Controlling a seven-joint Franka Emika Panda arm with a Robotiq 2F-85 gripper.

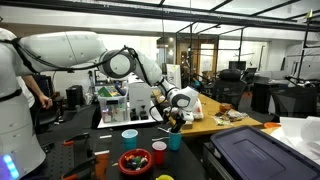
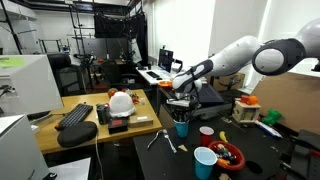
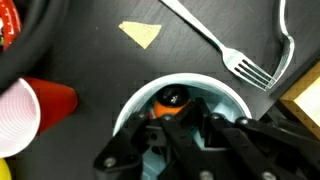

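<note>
In the wrist view a light blue cup stands under my gripper, and its round rim is partly covered by the black fingers. An orange and black object shows at the cup's mouth, between the fingers, and my gripper appears shut on it. How far down the object reaches is hidden. From outside, the same blue cup is upright on the dark table, with the fingertips just over its mouth.
A red cup, another blue cup and a red bowl with small items are close by. A fork lies beyond the cup. The large dark tray is to the right in exterior view 1.
</note>
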